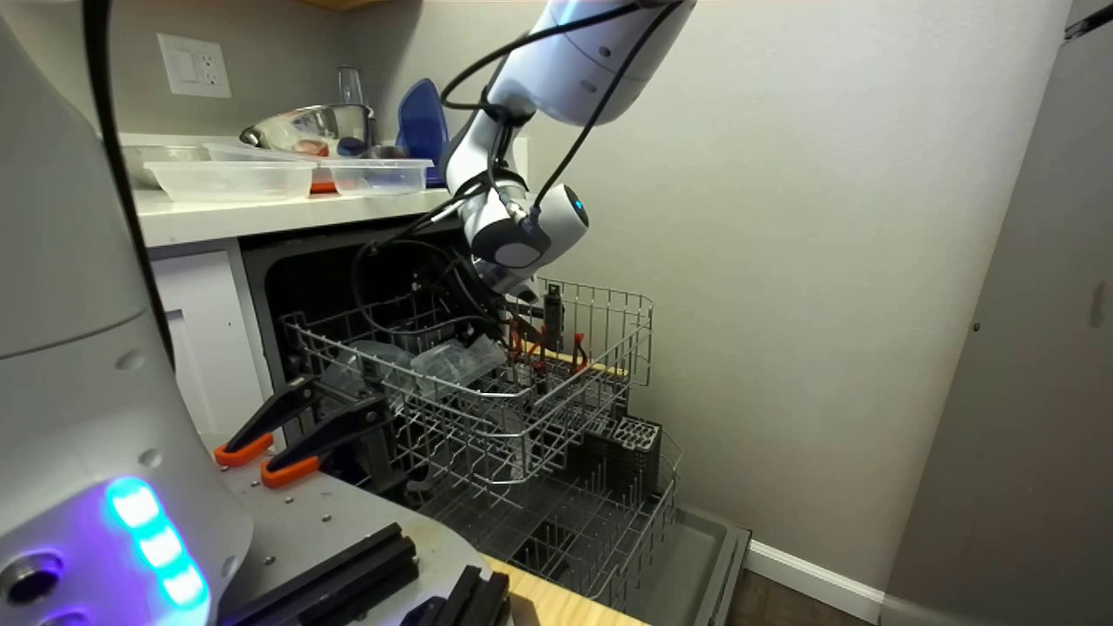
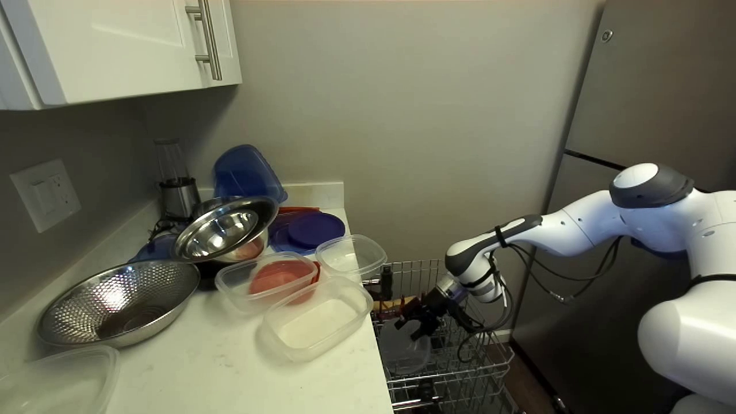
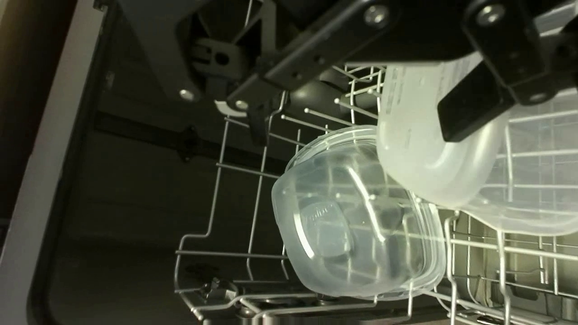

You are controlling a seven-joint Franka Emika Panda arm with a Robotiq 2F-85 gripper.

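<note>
My gripper is open over the upper dishwasher rack (image 1: pixel 543 395), its two black fingers spread wide apart. Below and between them in the wrist view lies a clear plastic container (image 3: pixel 347 216), upside down on the wires. A second translucent container (image 3: pixel 433 141) is at the right, partly covered by the right finger (image 3: pixel 471 103); whether they touch I cannot tell. From the second exterior view, the gripper (image 2: pixel 416 323) points down beside a clear container (image 2: pixel 403 348). Two clear containers (image 1: pixel 461 363) show through the rack's wires in the first exterior view.
The countertop (image 2: pixel 227 365) left of the rack carries clear tubs (image 2: pixel 317 321), a colander (image 2: pixel 124 303), steel bowls (image 2: pixel 224 231) and blue lids (image 2: pixel 315 229). Red-handled utensils (image 1: pixel 579 353) stand in the rack. The lower rack (image 1: pixel 522 537) is pulled out beneath.
</note>
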